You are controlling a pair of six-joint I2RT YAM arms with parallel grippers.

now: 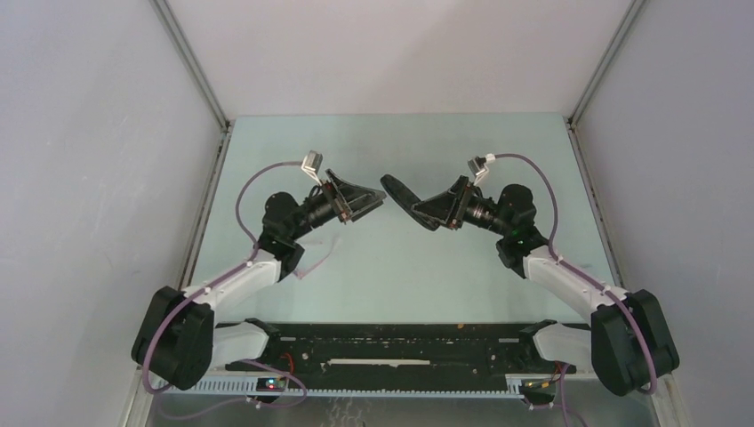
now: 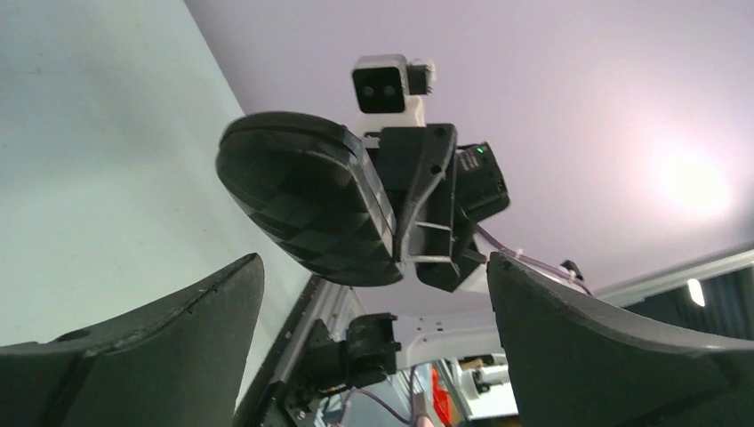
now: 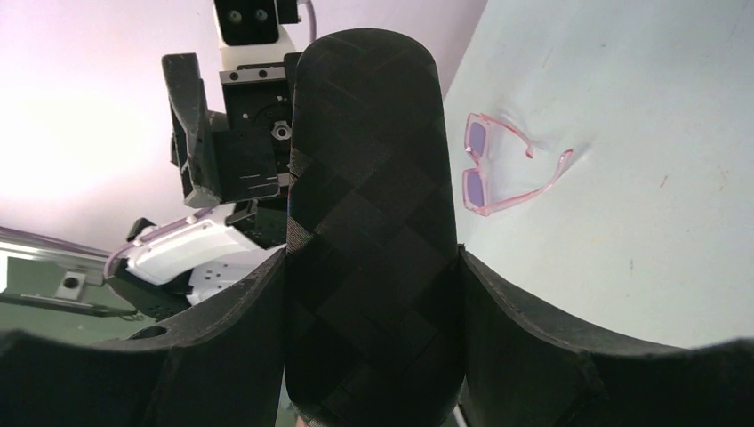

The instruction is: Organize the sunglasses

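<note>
A black glasses case (image 1: 405,197) with a woven pattern is held up above the middle of the table by my right gripper (image 1: 427,213), shut on it; it fills the centre of the right wrist view (image 3: 373,205) and shows in the left wrist view (image 2: 298,191). My left gripper (image 1: 369,200) is open just left of the case, apart from it, with nothing between its fingers. Pink sunglasses with dark lenses (image 3: 476,187) lie on the table with temples unfolded; from above they are partly hidden beside the left arm.
The pale table (image 1: 400,285) is otherwise clear. Walls stand at both sides and the back. A dark rail (image 1: 391,342) runs along the front edge.
</note>
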